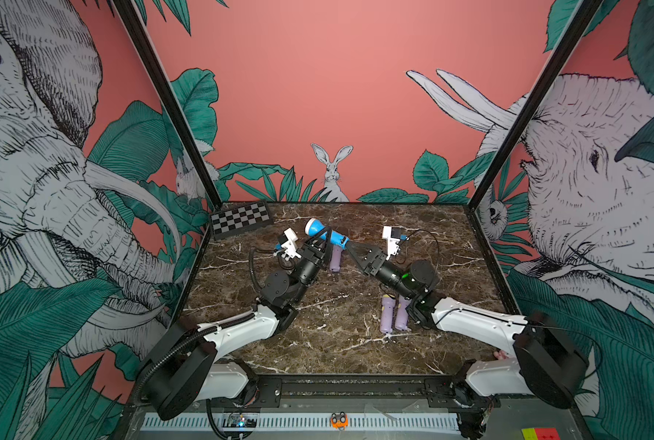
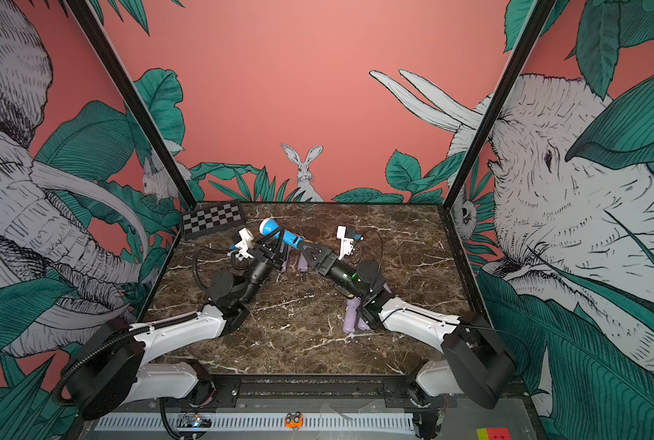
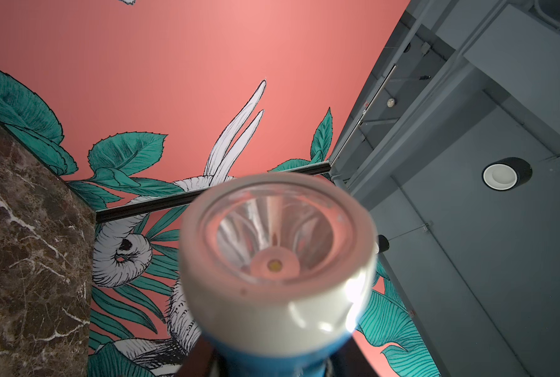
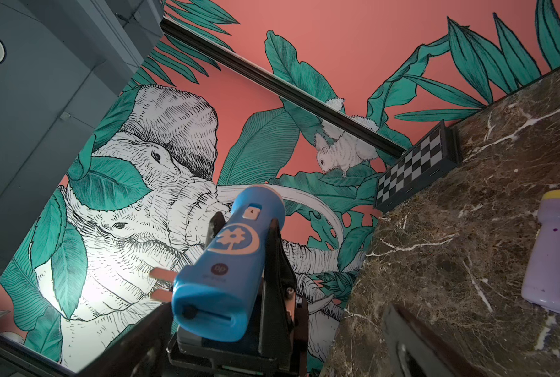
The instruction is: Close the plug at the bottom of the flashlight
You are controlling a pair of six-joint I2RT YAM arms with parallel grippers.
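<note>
The blue flashlight [image 1: 338, 238] with a white head is held up above the table, tilted, its head toward the upper left. My left gripper [image 1: 327, 240] is shut on its body, black fingers [image 4: 278, 264] on both sides. The lens [image 3: 273, 264] fills much of the left wrist view. The flashlight's bottom end [image 4: 207, 317] faces my right gripper [image 1: 353, 253], showing a small dark spot and a narrow dark slot; how the plug sits is hard to tell. Open and close by the bottom end, my right gripper has blurred fingers [image 4: 415, 345] spread apart, nothing visibly clasped.
Two purple flashlights lie on the marble table behind the grippers. Two more purple flashlights [image 1: 387, 314] lie beneath the right arm. A checkered board [image 1: 240, 218] stands at the back left corner. The table's front middle is bare.
</note>
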